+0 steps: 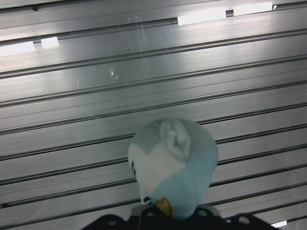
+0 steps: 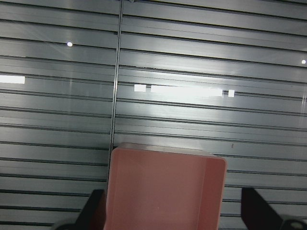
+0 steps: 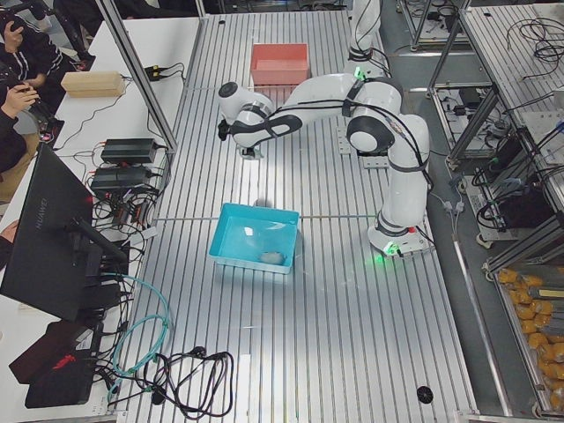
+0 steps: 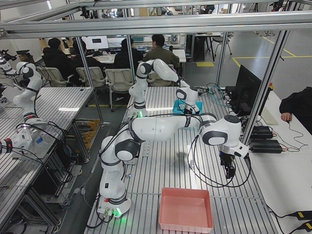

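A pale blue and white plush toy (image 1: 177, 172) is held by my left gripper (image 3: 247, 145) over the bare slatted table between the blue and pink bins. A small grey object (image 3: 271, 257) lies in the blue bin (image 3: 229, 238). The pink bin (image 2: 158, 187) sits under my right gripper (image 4: 227, 165), whose two fingertips stand wide apart in the right wrist view with nothing visible between them.
The slatted table (image 3: 308, 335) is mostly clear. Black and teal cables lie at its near left corner in the camera left view. A monitor (image 3: 48, 229) and frame posts line that side.
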